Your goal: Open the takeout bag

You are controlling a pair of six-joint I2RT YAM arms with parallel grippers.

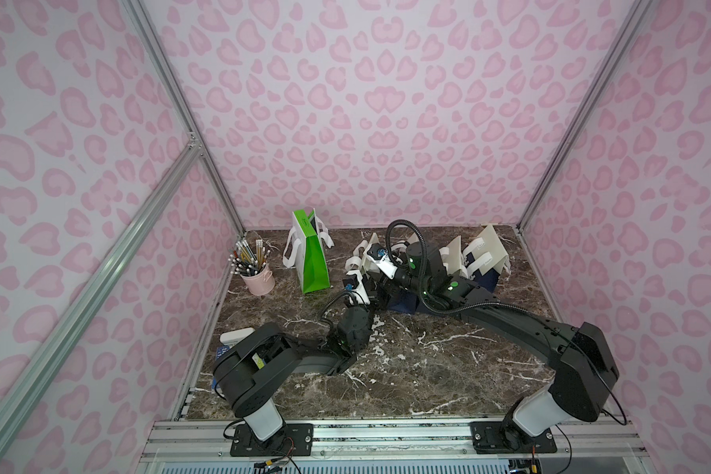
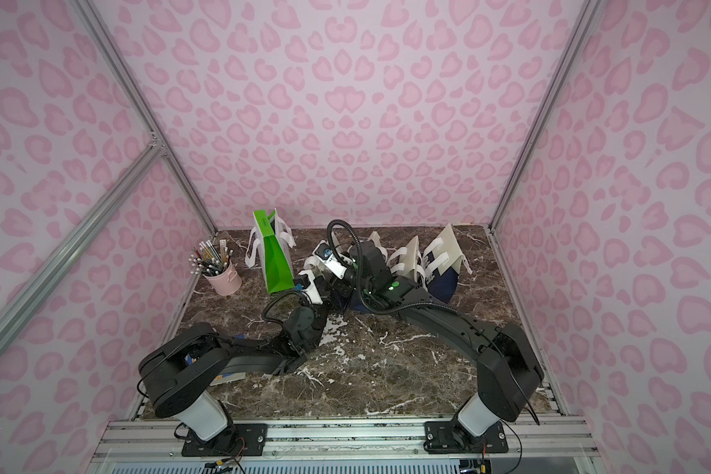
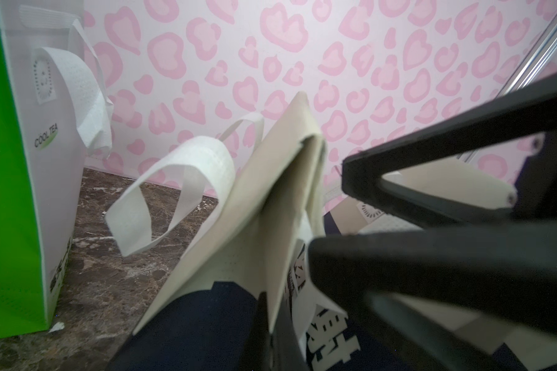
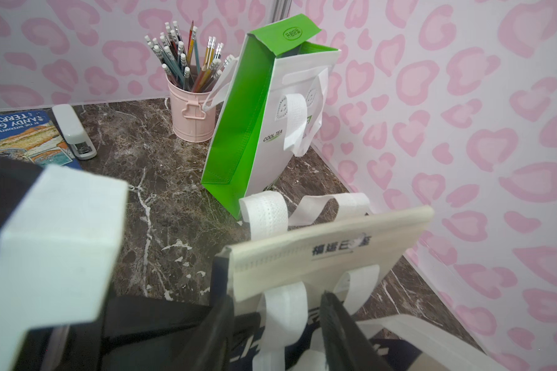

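The navy and cream takeout bag [image 3: 229, 247] stands in front of both grippers, its cream top pinched together into a peak in the left wrist view. A white handle [image 3: 201, 154] loops out on its left. At the bottom of that view my left gripper is shut on the thin cream edge of the bag. My right gripper stands open close to the bag's printed cream flap [image 4: 334, 247], a white handle strap [image 4: 286, 312] showing between its fingers. Both arms hide much of the bag in the top views.
A green and white bag [image 1: 313, 256] stands to the left, near a pink pencil cup [image 1: 258, 281]. More navy and cream bags [image 1: 488, 252] stand to the right. A white stapler [image 4: 74, 131] and a book [image 4: 28, 139] lie at the left. The front table is clear.
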